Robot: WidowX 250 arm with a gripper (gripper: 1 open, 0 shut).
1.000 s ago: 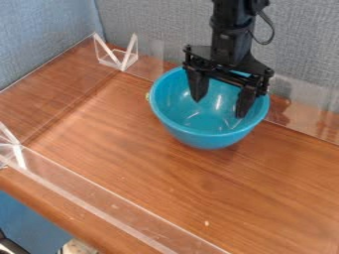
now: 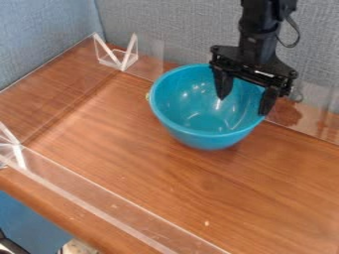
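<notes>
A large light-blue plastic bowl point(image 2: 191, 121) sits upright on the wooden table point(image 2: 146, 189) toward the back. The black gripper point(image 2: 245, 91) reaches down over the bowl's right back part, its fingers spread apart, one inside the bowl and the other near the right rim. Whether anything touches the rim is hard to tell.
Clear acrylic strips edge the table along the back and the front left. White angular corner pieces point(image 2: 117, 55) stand at the back left. Grey fabric walls rise behind. The table's front and left areas are clear.
The arm and gripper have moved right, from over the bowl's middle toward its right rim. The bowl looks almost unmoved.
</notes>
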